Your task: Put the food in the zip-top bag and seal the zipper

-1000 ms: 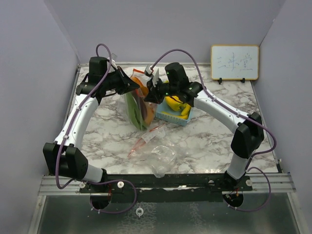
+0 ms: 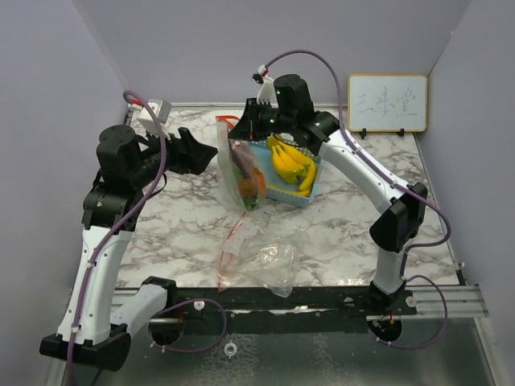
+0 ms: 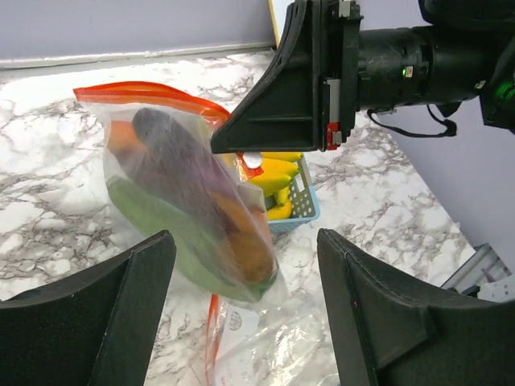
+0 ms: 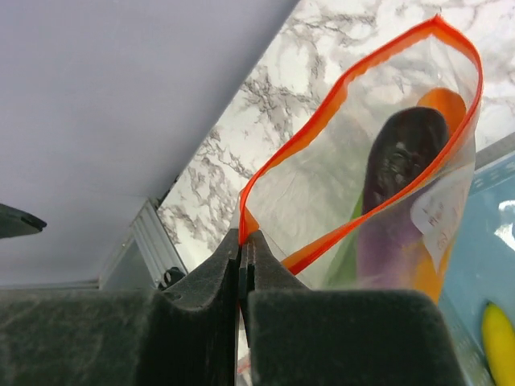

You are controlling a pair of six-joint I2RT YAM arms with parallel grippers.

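Observation:
A clear zip bag (image 2: pixel 239 174) with an orange zipper hangs over the table, holding an eggplant (image 4: pixel 405 147), something orange and something green. My right gripper is shut on a corner of its zipper edge. The bag's mouth gapes in the right wrist view. To the left of the bag, my left gripper stands part open with nothing between its fingers; in the left wrist view the bag hangs beyond them. A second, flat clear bag (image 2: pixel 269 259) with an orange strip lies at the table's front.
To the right of the bag sits a blue basket (image 2: pixel 304 198) with bananas (image 2: pixel 291 165) in it. A small whiteboard (image 2: pixel 388 103) stands at the back right. The marble table (image 2: pixel 346 241) is clear on its right side.
The left gripper has opened, let go of the bag and moved away to the left. My right gripper has moved up and toward the back, still holding the bag by its zipper edge.

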